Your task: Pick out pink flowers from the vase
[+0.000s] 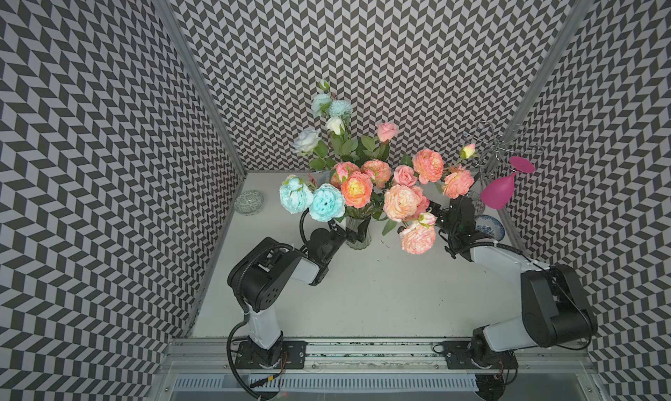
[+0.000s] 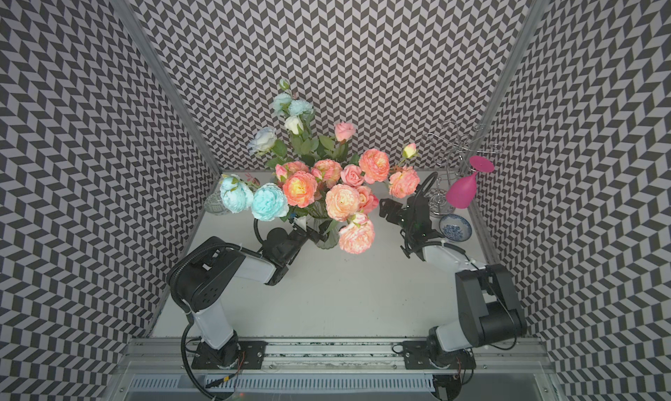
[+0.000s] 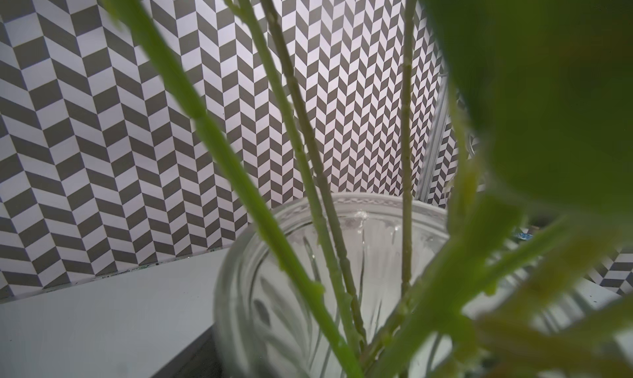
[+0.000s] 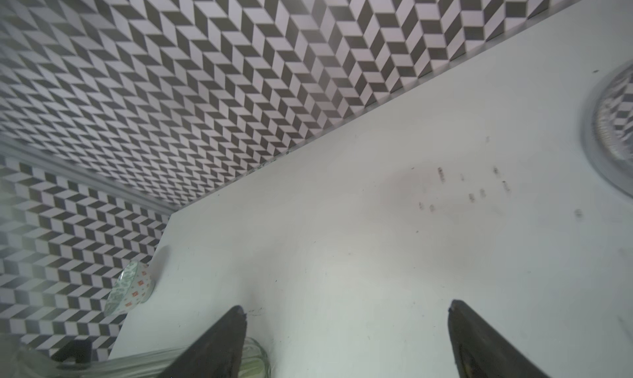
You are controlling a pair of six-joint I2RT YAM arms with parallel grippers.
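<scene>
The glass vase [image 1: 359,241] stands mid-table, holding pink and coral flowers [image 1: 402,202] mixed with pale blue flowers [image 1: 327,202]. Against its left side is my left gripper [image 2: 311,231], fingers apart. The left wrist view looks across the vase rim [image 3: 316,203] at green stems [image 3: 224,154], a blurred leaf covering the right; only a dark edge of one finger [image 3: 197,358] shows there. To the right of the blooms is my right gripper, its two fingers [image 4: 221,341] apart and only table between them. A glass rim shows beyond its left finger.
A wire rack with an upside-down magenta wine glass [image 1: 497,191] and a blue-patterned dish [image 2: 455,227] stand at the right. A small bowl [image 1: 248,202] is at the far left. The table's front [image 1: 391,296] is clear.
</scene>
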